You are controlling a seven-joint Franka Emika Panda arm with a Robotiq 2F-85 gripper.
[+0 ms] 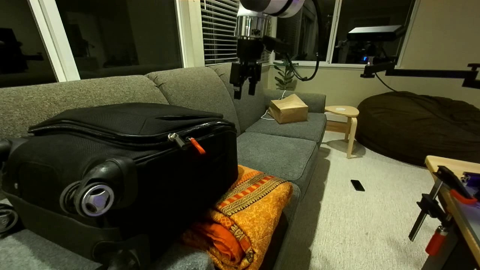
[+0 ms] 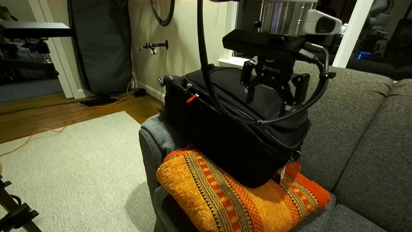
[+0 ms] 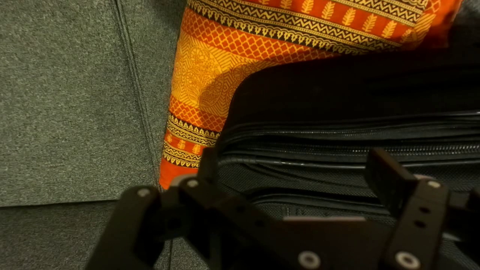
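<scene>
A black soft-sided suitcase (image 1: 135, 153) lies on the grey couch, over a folded orange patterned blanket (image 2: 231, 189). Its zipper runs along the upper edge, with an orange-red pull tag (image 1: 197, 146) near the wheeled end. My gripper (image 2: 267, 102) points down above the suitcase's other end, its fingers spread apart and nothing between them. From the wrist, the open gripper frames the suitcase's corner and zipper tracks (image 3: 423, 150), while the blanket (image 3: 193, 76) shows beyond. In exterior view 1 the gripper (image 1: 244, 92) hangs clear of the suitcase top.
The couch backrest (image 2: 347, 112) rises behind the suitcase. A brown paper bag (image 1: 288, 110) sits on the far cushion, and a stool (image 1: 342, 110) stands past it. A black phone-like object (image 1: 357, 185) lies on the carpet. A dark cable (image 2: 210, 81) loops down beside my gripper.
</scene>
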